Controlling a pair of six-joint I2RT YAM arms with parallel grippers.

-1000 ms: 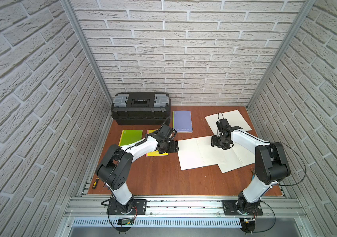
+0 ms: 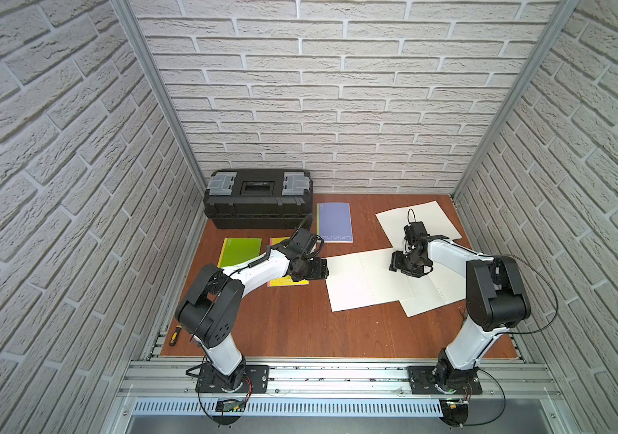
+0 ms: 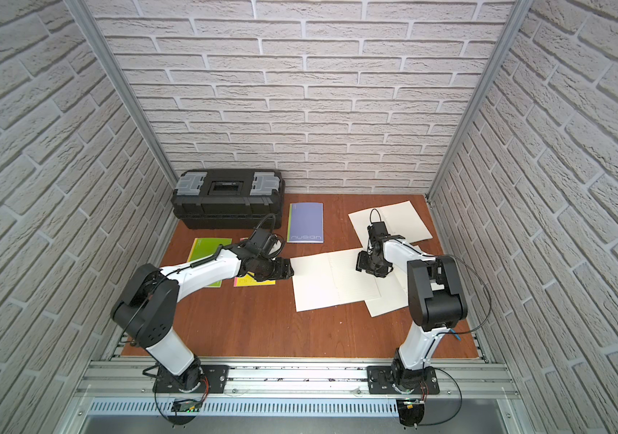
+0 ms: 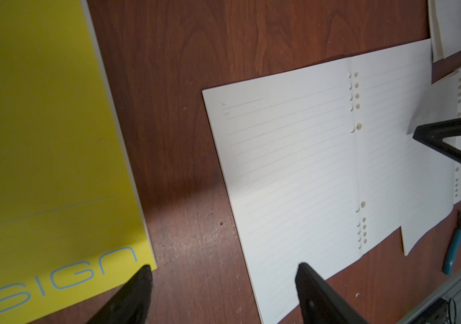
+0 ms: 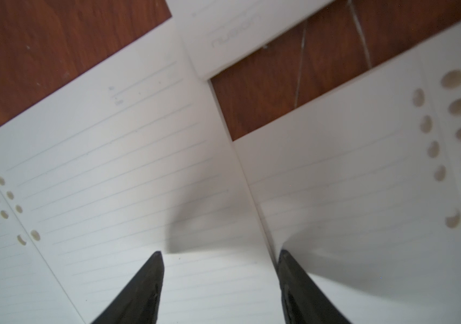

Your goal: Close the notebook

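Note:
An open notebook [image 2: 348, 282] with blank ruled pages lies flat at mid-table. Its right page [image 5: 133, 178] overlaps a second open notebook [image 5: 338, 178]. Over that overlapping edge hangs my right gripper, open and empty. One of its fingers [image 5: 146, 280] is above the first notebook's page, while the other appears at the edge; contact cannot be told. My left gripper is open, nothing between its fingers, left of the first notebook's left edge in the top left view. In the left wrist view, a yellow notebook [image 4: 41, 162] lies closed beside it.
A third open notebook [image 2: 435, 217] lies at the back right. Closed purple [image 2: 334, 220] and green [image 2: 240, 249] notebooks and a black toolbox [image 2: 258, 199] occupy the back and left. Blue-handled pliers [image 4: 454, 245] lie near the front right. The front middle is bare wood.
My right gripper has shifted slightly right and toward the front over the pages. The left arm stands almost still. The notebooks keep their places.

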